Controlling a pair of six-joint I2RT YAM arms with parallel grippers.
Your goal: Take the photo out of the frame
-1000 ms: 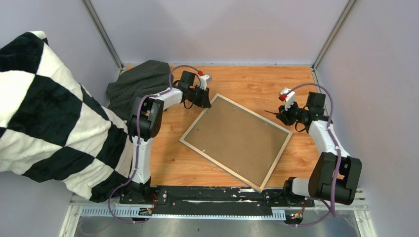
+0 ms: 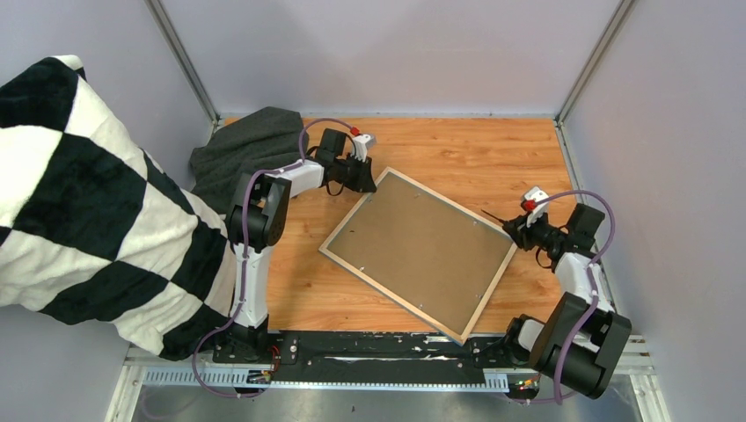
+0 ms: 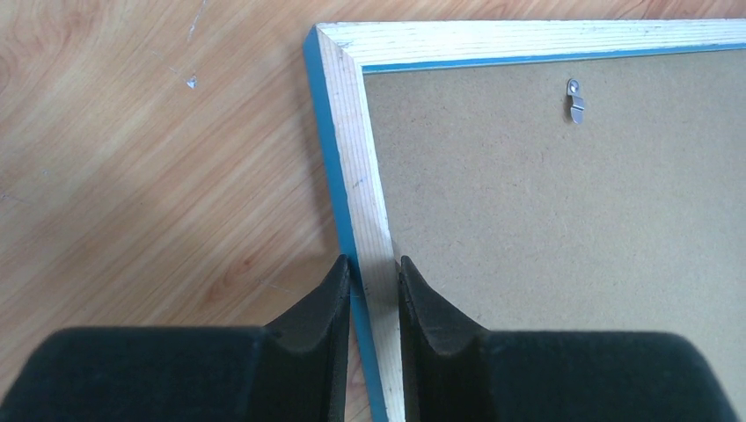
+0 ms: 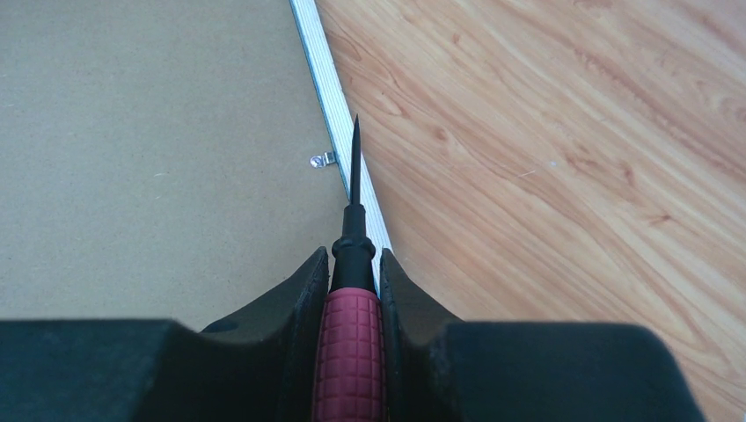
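The photo frame lies face down, its brown backing board held by small metal clips. My left gripper is shut on the frame's edge near its upper-left corner. My right gripper is shut on a tool with a red handle and thin black pointed shaft. In the right wrist view the tip is over the frame's edge, beside a clip; whether it touches cannot be told.
A dark grey cloth lies at the back left. A checkered cushion or blanket fills the left side. Bare wooden table surrounds the frame at the back and right.
My right gripper has moved right and down in the top view from a second ago, toward the frame's upper-right edge with the tool. The left gripper and frame look almost unchanged.
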